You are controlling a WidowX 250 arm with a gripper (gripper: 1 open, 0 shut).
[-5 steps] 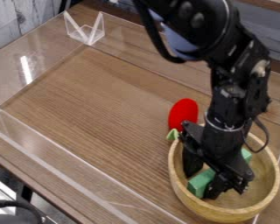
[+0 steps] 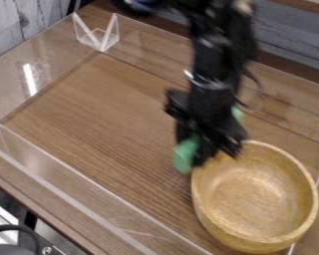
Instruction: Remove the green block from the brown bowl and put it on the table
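Note:
My gripper [image 2: 205, 147] is blurred by motion beside the upper left rim of the brown bowl [image 2: 206, 214]. The green block [image 2: 186, 155] shows at its fingertips, with the gripper shut on it. Block and fingertips appear to hang just outside the rim, over the wooden table [image 2: 109, 129]. The fingers partly cover the block. Inside, the bowl looks empty.
A bit of the green block's other end shows behind the gripper. At the back left stands a clear plastic corner piece. The left and middle of the table are bare. A dark cable [image 2: 16, 231] lies at the front left corner.
The gripper has risen out of the bowl and moved left and back, carrying the green block with it. The red object behind the bowl is now hidden by the arm.

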